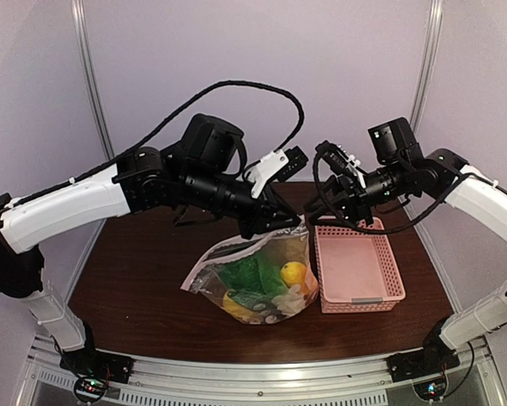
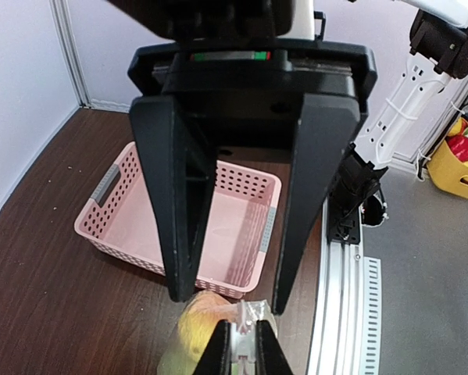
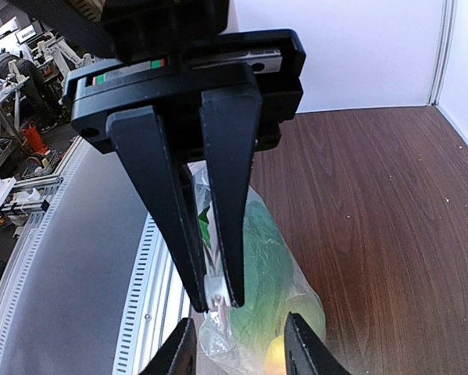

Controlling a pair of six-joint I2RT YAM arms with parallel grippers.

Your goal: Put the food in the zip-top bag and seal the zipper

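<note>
The clear zip top bag (image 1: 228, 251) slants above the dark table, with yellow fruit (image 1: 293, 273) and something green (image 1: 257, 269) inside. My left gripper (image 1: 299, 223) is shut on the bag's upper right corner. Seen from the right wrist, the left gripper pinches a whitish bit of film between its tips. My right gripper stands open just beyond that corner, with nothing gripped. In the left wrist view, its fingers (image 2: 300, 211) straddle the pinched corner from farther off. Along the top edge, how far the zipper is closed cannot be told.
A pink basket (image 1: 397, 275), empty, stands right of the bag. Both arms crowd together above the bag's right corner. Bare brown table (image 1: 126, 279) lies to the left. A yellow container (image 2: 444, 173) with fruit stands off the table in the left wrist view.
</note>
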